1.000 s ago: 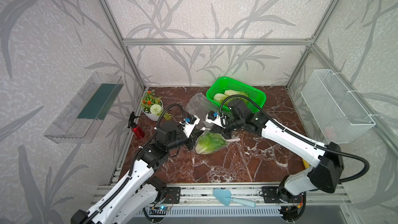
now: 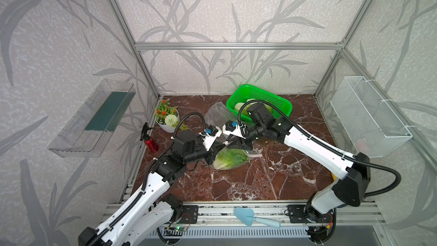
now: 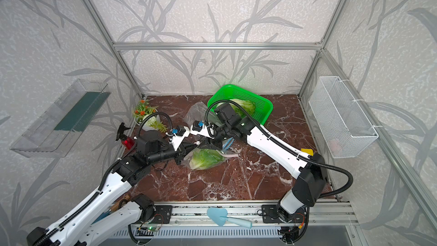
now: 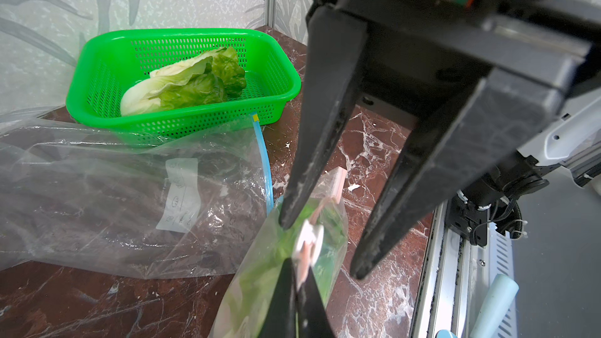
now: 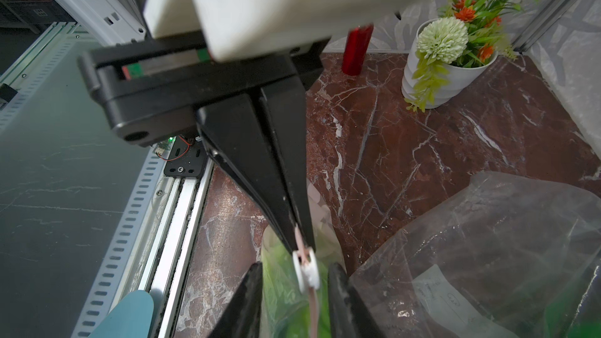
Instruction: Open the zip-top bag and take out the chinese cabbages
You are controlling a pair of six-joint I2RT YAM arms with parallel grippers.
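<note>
A clear zip top bag point(image 4: 263, 263) with a green and white Chinese cabbage point(image 2: 230, 158) inside lies in front of both arms. Its pink zip strip point(image 5: 313, 313) carries a white slider point(image 5: 306, 271). My left gripper is shut on the strip's end, right beside the slider. My right gripper stands open, one finger on each side of the slider and apart from it. Another cabbage point(image 4: 187, 84) lies in the green basket point(image 4: 181, 32) behind.
An empty-looking clear bag with a blue zip point(image 4: 112, 194) lies flat before the basket. A potted plant point(image 5: 447, 56) and a red spray bottle point(image 2: 151, 144) stand at the left. The front right of the table is clear except for a yellow object near the right edge.
My right gripper has shifted slightly left, closer to the left gripper and the slider. The left arm looks nearly still, and the bagged cabbage has barely moved.
</note>
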